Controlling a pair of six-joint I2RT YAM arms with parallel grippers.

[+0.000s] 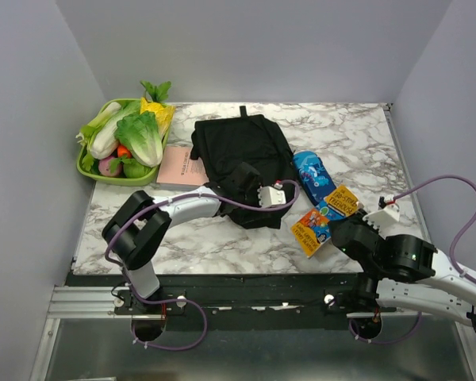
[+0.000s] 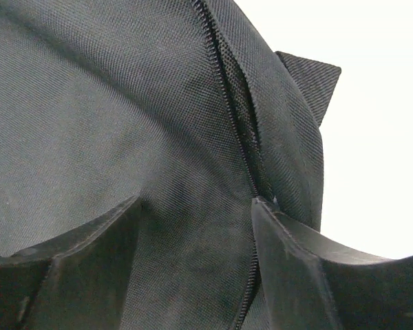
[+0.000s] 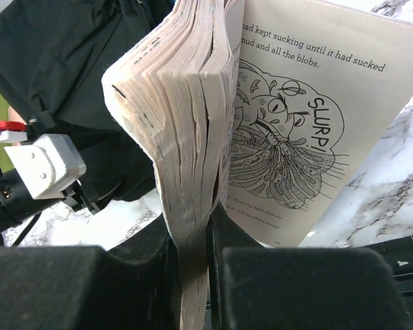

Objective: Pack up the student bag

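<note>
The black bag lies flat in the middle of the table. In the left wrist view its dark cloth and zipper fill most of the picture. My left gripper is over the bag with its fingers apart; no grip on the cloth shows. A colourful paperback hangs partly open at the bag's right, its pages pinched in my right gripper. Behind that book lies a blue pouch. A pink book rests left of the bag.
A green basket of vegetables stands at the back left. Bare marble shows in front of the bag, and more at the back right. Grey walls enclose the table.
</note>
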